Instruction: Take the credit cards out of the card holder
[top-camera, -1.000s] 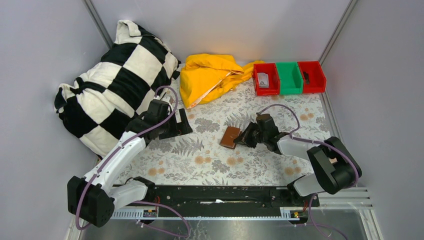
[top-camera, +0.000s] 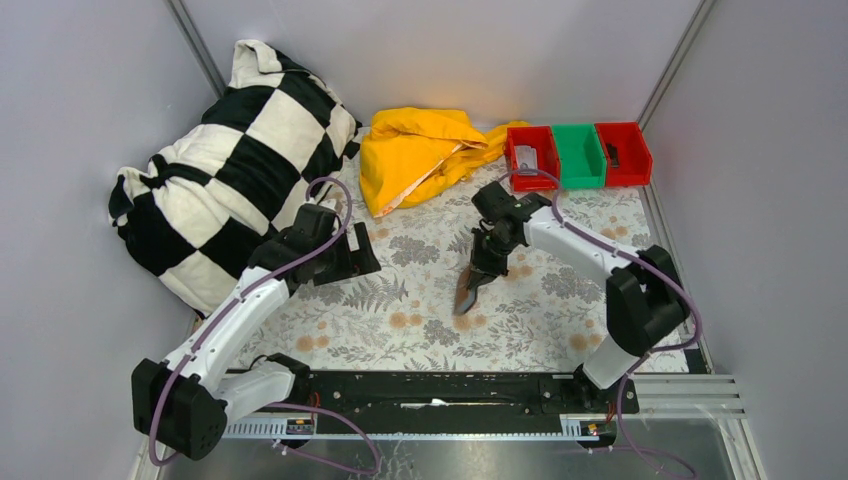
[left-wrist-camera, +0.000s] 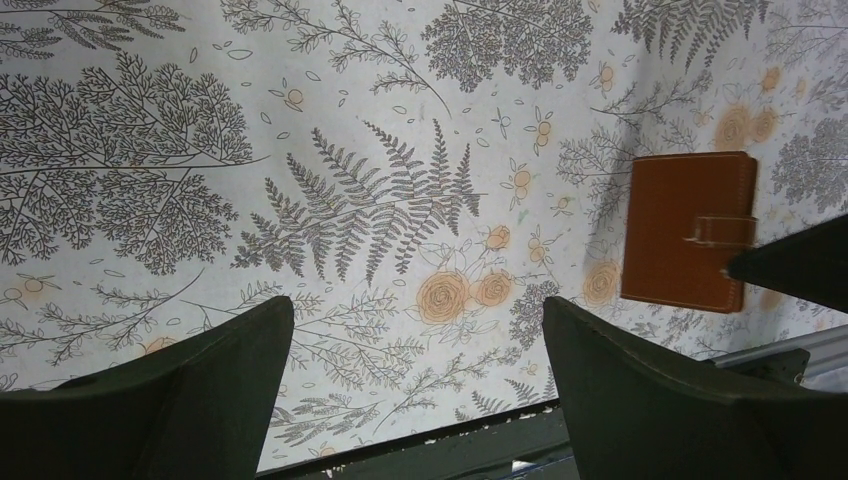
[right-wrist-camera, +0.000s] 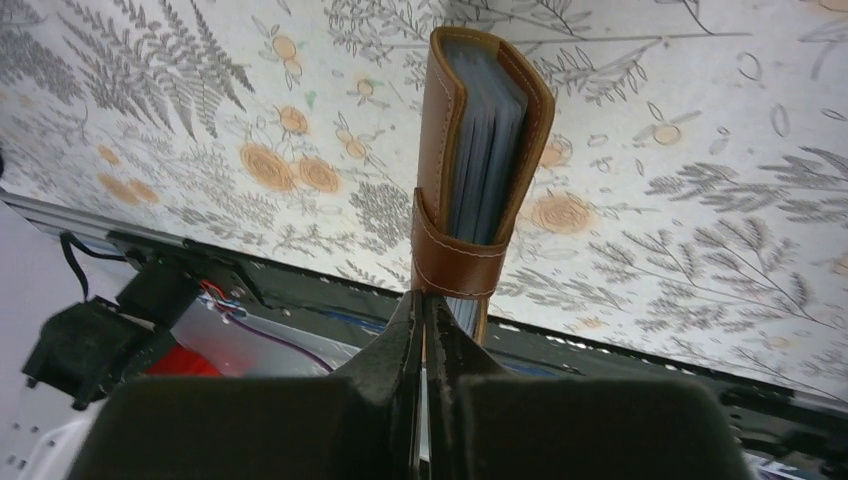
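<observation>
A brown leather card holder (top-camera: 463, 293) hangs from my right gripper (top-camera: 478, 277), whose shut fingertips meet its closure strap (right-wrist-camera: 458, 262) at one edge. Seen from the right wrist, the holder stands edge-on and clear plastic sleeves (right-wrist-camera: 484, 150) show between its covers; whether cards sit inside them I cannot tell. The left wrist view shows the holder's flat brown face (left-wrist-camera: 668, 230) and strap, apart from its shadow on the cloth. My left gripper (top-camera: 372, 248) stands open to the left of the holder, nothing between its fingers.
Red and green bins (top-camera: 580, 158) stand at the back right, with small items in the red ones. A yellow cloth (top-camera: 425, 150) and a checkered blanket (top-camera: 255, 170) fill the back and left. Patterned cloth around the holder is clear.
The card holder has turned from face-up to edge-on and come off the table with my right gripper. The left arm has barely moved.
</observation>
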